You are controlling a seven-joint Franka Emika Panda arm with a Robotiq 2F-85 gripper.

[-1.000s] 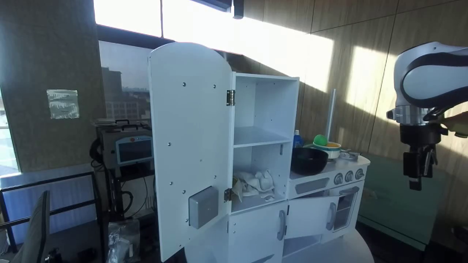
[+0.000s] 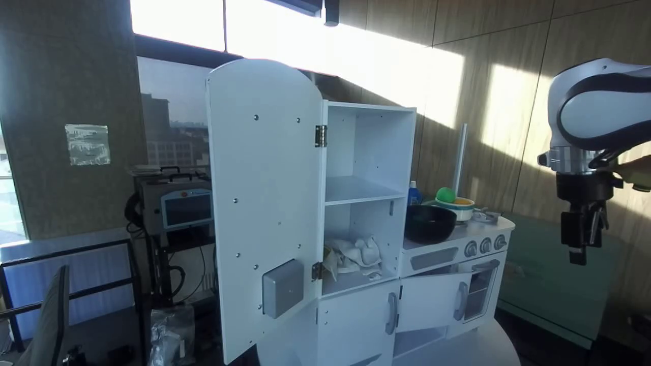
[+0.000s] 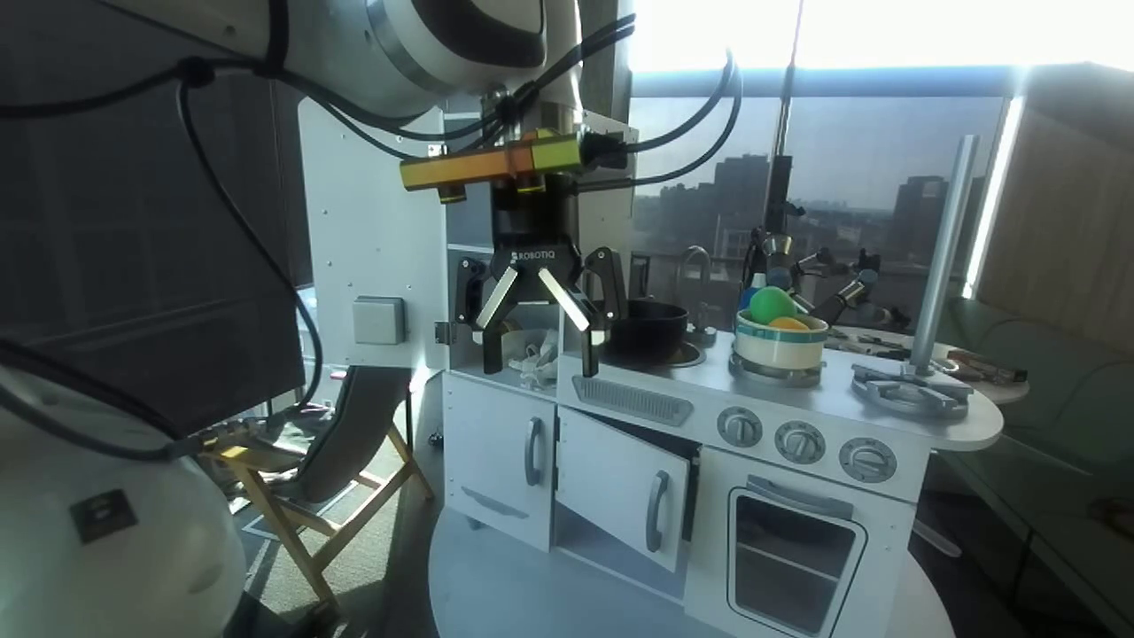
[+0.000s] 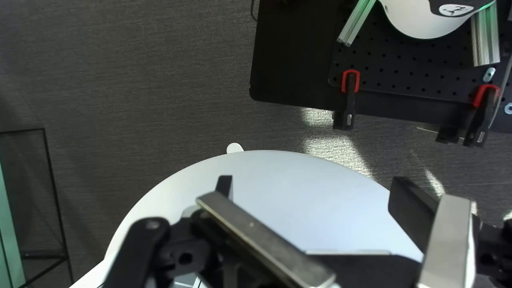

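Note:
Nothing sits between the fingers of my gripper [image 3: 541,361], which hangs open in the air in front of the white toy kitchen [image 3: 638,385]. In the wrist view the gripper has its fingers wide apart over the pale round table [image 4: 297,187]. The tall cabinet door [image 2: 262,183] stands swung out, showing a bare upper shelf [image 2: 364,190] and crumpled white cloth [image 2: 357,253] below. A black pan [image 2: 430,223] rests on the counter. Beside it, a cream pot [image 3: 779,346] holds a green ball [image 3: 771,305] and something orange-yellow [image 3: 788,323].
A lower cabinet door [image 3: 622,478] is ajar. An upright metal pole [image 3: 946,255] rises by the right burner [image 3: 911,392]. A blue bottle [image 2: 414,194] stands behind the pan. The black robot base table [image 4: 297,57] lies across a floor gap. The round table's visible top is clear.

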